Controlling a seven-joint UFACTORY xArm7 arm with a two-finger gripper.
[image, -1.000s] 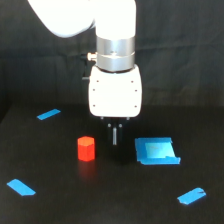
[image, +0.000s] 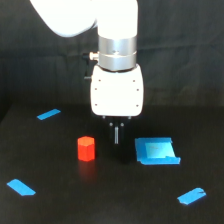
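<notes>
On the black table stands a red block (image: 86, 149), left of my gripper (image: 116, 142) in the camera view. Blue tape outlines a square (image: 157, 151) on the right, with a filled light-blue middle. My gripper's white body points straight down between the block and the square, apart from both. Its thin dark fingers are small and hard to make out against the black surface, so I cannot tell whether they are open or shut.
Blue tape strips lie flat on the table: one at the back left (image: 48, 114), one at the front left (image: 20, 187), one at the front right (image: 191, 196). The front middle is clear. Dark curtain hangs behind.
The arm has shifted very slightly to the right. The red block and the blue square stand where they were.
</notes>
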